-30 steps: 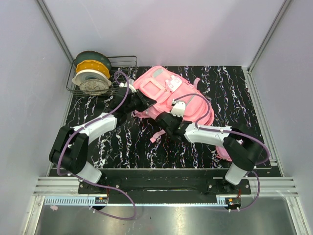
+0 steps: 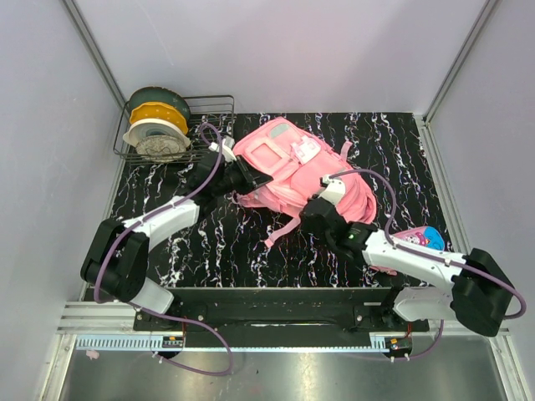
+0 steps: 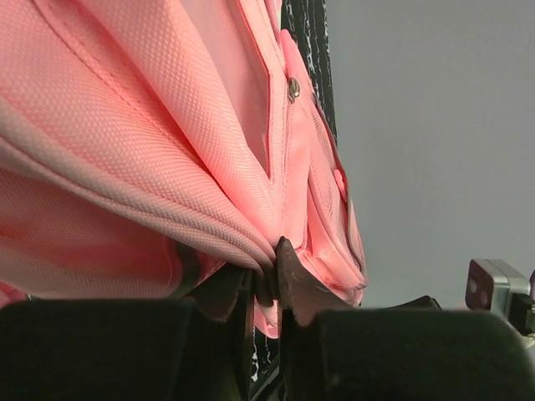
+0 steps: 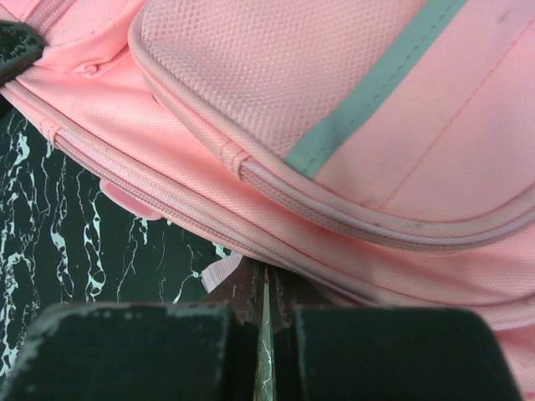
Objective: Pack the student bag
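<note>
A pink student bag [image 2: 309, 171] lies slantwise across the back middle of the dark marbled table. At its upper left, my left gripper [image 2: 266, 179] is shut on a fold of the bag's edge; the left wrist view shows pink fabric [image 3: 192, 184] pinched between the dark fingertips. By the bag's lower side sits my right gripper [image 2: 311, 203], its tips against the seam [image 4: 226, 238] in the right wrist view. Those fingers are shut, and I see no fabric clearly between them. A pink strap [image 2: 282, 231] trails from the bag toward the front.
A wire rack [image 2: 219, 109] with several plates and bowls stands at the back left. A pink pouch [image 2: 420, 238] with a blue patch lies at the right, partly behind my right arm. The table's front middle is clear.
My right gripper has moved right along the bag's lower side, its arm swinging right and uncovering more of the pouch. The bag has shifted slightly right, and the left gripper a little with it.
</note>
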